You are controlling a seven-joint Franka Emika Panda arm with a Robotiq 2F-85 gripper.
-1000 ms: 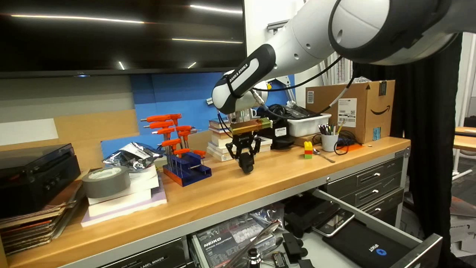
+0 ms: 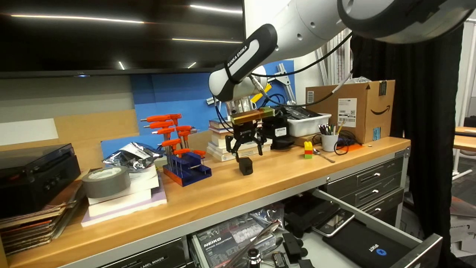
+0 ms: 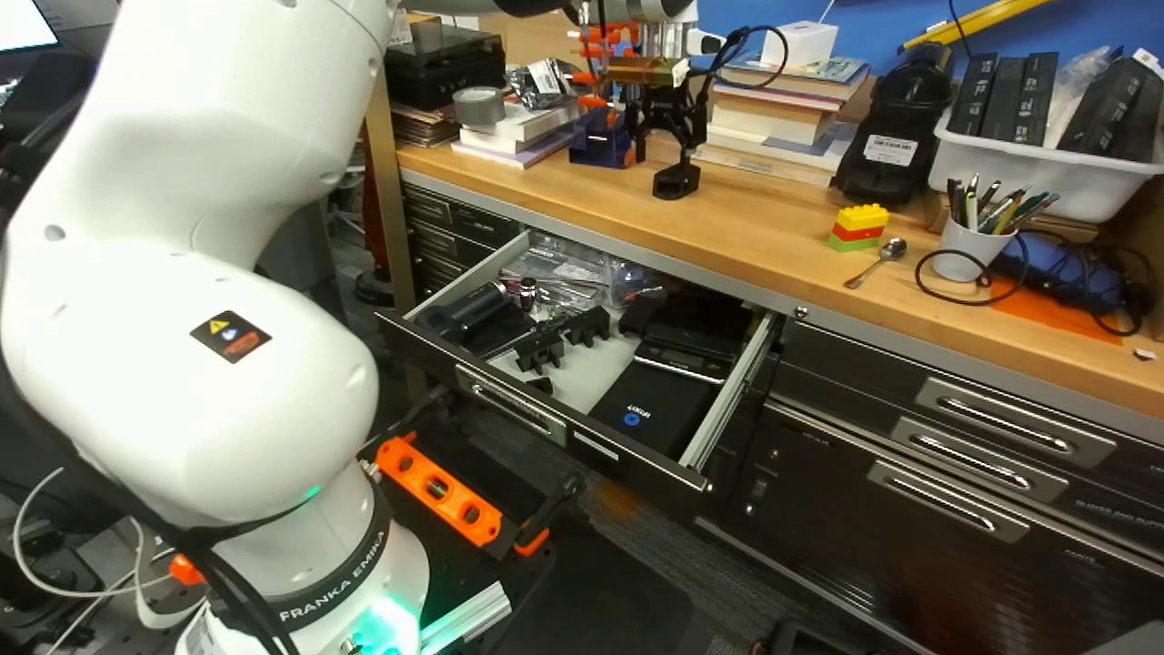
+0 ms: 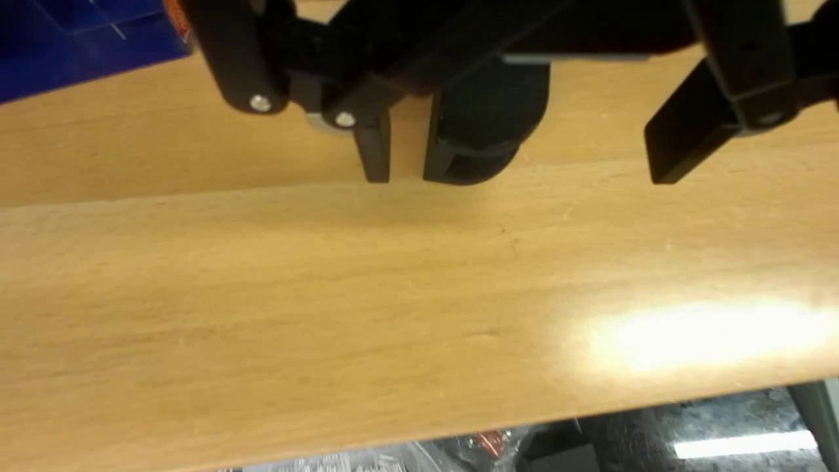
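Note:
A small black block-like piece [image 2: 245, 166] with a rounded side sits on the wooden bench top, right of the blue tool holder. Just above it hangs my gripper [image 2: 248, 155], open, its fingers spread wide. In the wrist view the black piece [image 4: 491, 118] shows between the two fingertips, nearer the left finger [image 4: 375, 153] and well apart from the right finger [image 4: 684, 141]. Part of its top is hidden behind the gripper's linkage. In exterior view 2 the black piece [image 3: 677, 181] is below the gripper's right side.
The blue holder [image 2: 186, 169] with orange-handled tools stands close on the left, and books [image 2: 218, 145] are behind. A toy brick stack [image 2: 308, 150] and a spoon [image 2: 323, 156] lie to the right. Below the bench, a full drawer [image 3: 611, 360] stands open. Bench space right of the piece is otherwise clear.
My gripper's fingers have spread from a narrow stance around the black piece, and the gripper has risen slightly. The piece appears slightly lower, separate from the gripper's body.

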